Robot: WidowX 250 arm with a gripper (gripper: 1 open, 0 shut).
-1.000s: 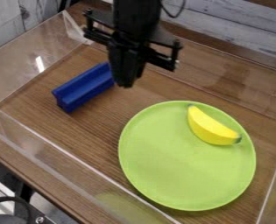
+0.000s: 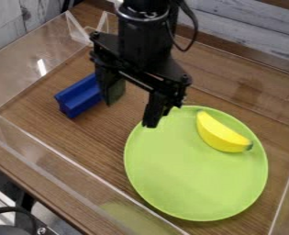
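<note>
My black gripper (image 2: 137, 92) hangs over the middle of the wooden table, open, its dark fingers spread above the area between a blue block (image 2: 78, 98) and a green plate (image 2: 190, 179). The blue block lies at the left, partly hidden behind the gripper. On the plate's upper right part rests a yellow banana (image 2: 221, 133). The gripper's left finger is partly olive-coloured.
Clear plastic walls edge the table (image 2: 61, 138) at the left and lower left. Bare wood shows at the upper right. A black cable rises from the gripper, and another lies at the lower left corner.
The gripper has come lower over the blue block's right end and the plate's back edge. The block, plate and banana have stayed put.
</note>
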